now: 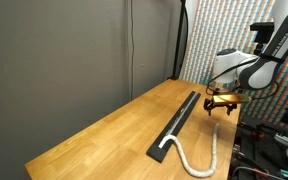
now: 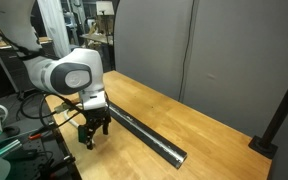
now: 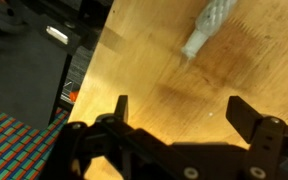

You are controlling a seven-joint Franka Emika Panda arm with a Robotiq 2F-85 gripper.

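Note:
A whitish rope (image 1: 184,162) lies in a U-shaped curve on the wooden table, one end at the near end of a long black bar (image 1: 176,127). Its other end points toward my gripper (image 1: 220,108), which hangs low over the table near the table's right edge. At the top of the wrist view, a frayed end of the rope (image 3: 210,24) rests on the wood, beyond the fingertips and not between them. Both fingers (image 3: 121,106) stand wide apart, with only bare wood in the gap of my gripper.
The black bar (image 2: 158,142) lies along the table, with wide clear wood (image 2: 209,120) on its far side. The table's edge is close to my gripper; past it, a colourful striped cloth (image 3: 9,145) shows in the wrist view. A grey partition (image 1: 64,80) stands behind.

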